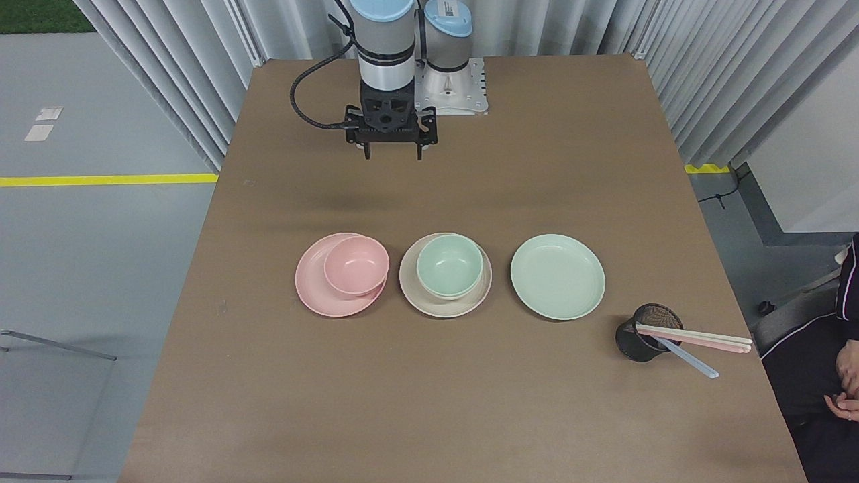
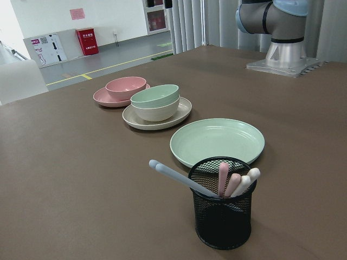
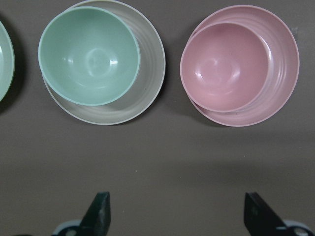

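Observation:
My gripper (image 1: 392,149) hangs at the back of the table, behind the dishes, its fingers apart with nothing between them; both show at the bottom of the wrist view. A pink bowl (image 1: 356,264) sits on a pink plate (image 1: 317,294). A mint bowl (image 1: 449,261), with a pale bowl (image 2: 156,114) under it, rests on a cream plate (image 1: 423,302) in the middle. A bare mint plate (image 1: 558,277) lies to the front view's right of them.
A black mesh cup (image 1: 636,345) holds several chopsticks (image 1: 696,337) at the table's right. The table (image 1: 435,402) is clear at the front. A person (image 1: 851,378) sits beyond the right edge.

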